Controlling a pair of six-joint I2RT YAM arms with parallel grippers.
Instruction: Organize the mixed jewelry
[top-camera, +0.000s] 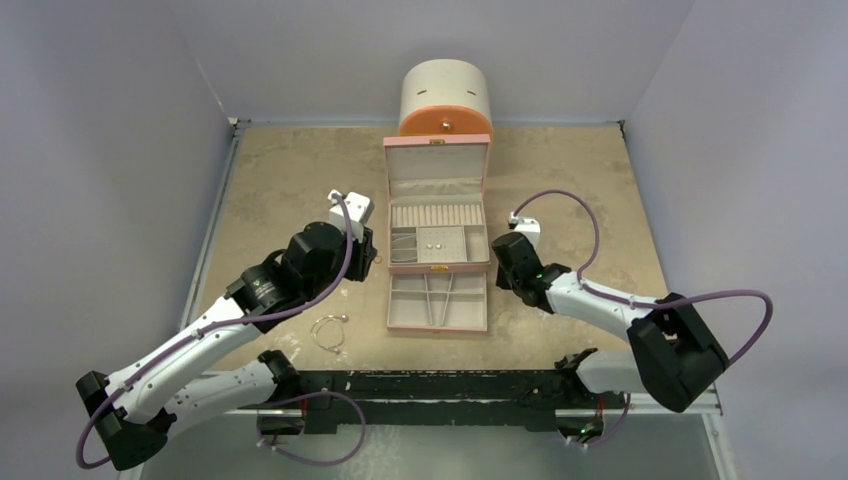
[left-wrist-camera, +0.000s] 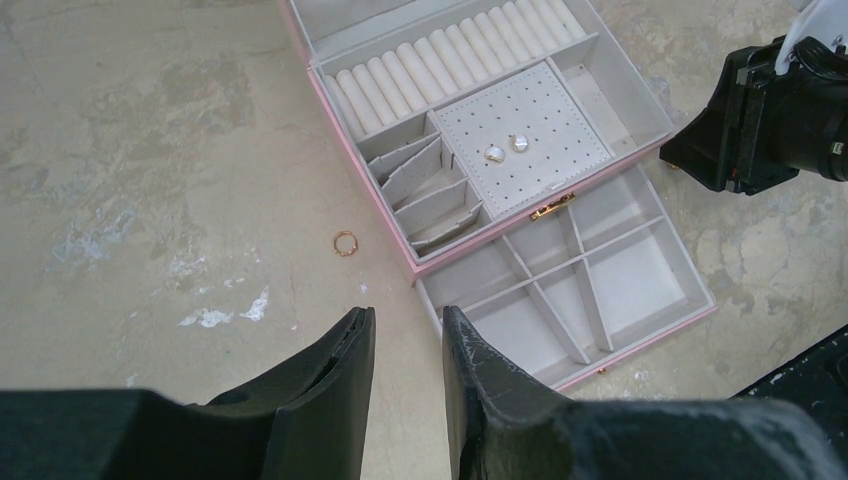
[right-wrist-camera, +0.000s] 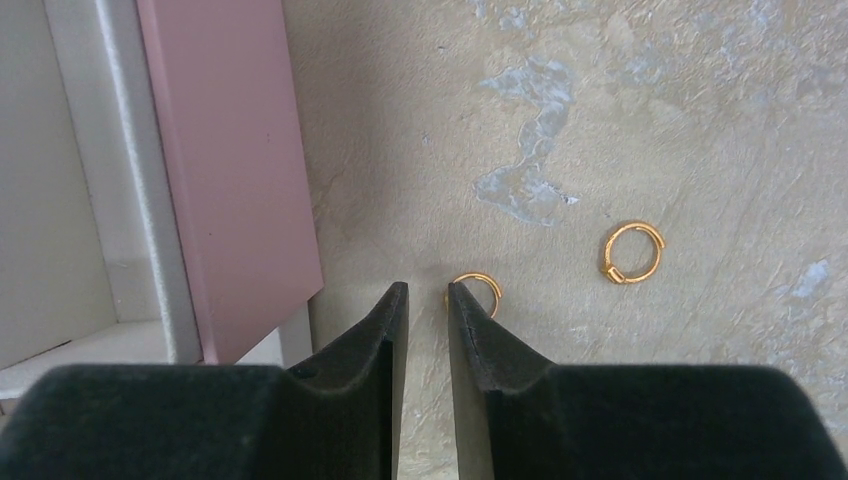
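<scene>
The pink jewelry box (top-camera: 438, 268) stands open mid-table, its lower drawer (left-wrist-camera: 690, 290) pulled out with empty compartments. Two small pearly studs (left-wrist-camera: 495, 154) rest on its perforated pad (left-wrist-camera: 550, 120). My left gripper hangs left of the box, part open and empty; a thin gold ring (left-wrist-camera: 346, 253) lies on the table beyond its fingertips. Right of the box, my right gripper is low over the table with a narrow empty gap. One gold ring (right-wrist-camera: 478, 274) is partly hidden behind its right finger; a second ring (right-wrist-camera: 612, 272) lies farther right.
A silver-coloured bangle (top-camera: 344, 318) lies at the front left of the table. Behind the box stands a white and orange rounded container (top-camera: 445, 95). The box's pink side wall (right-wrist-camera: 235, 180) is close to the right gripper. Open table lies on both outer sides.
</scene>
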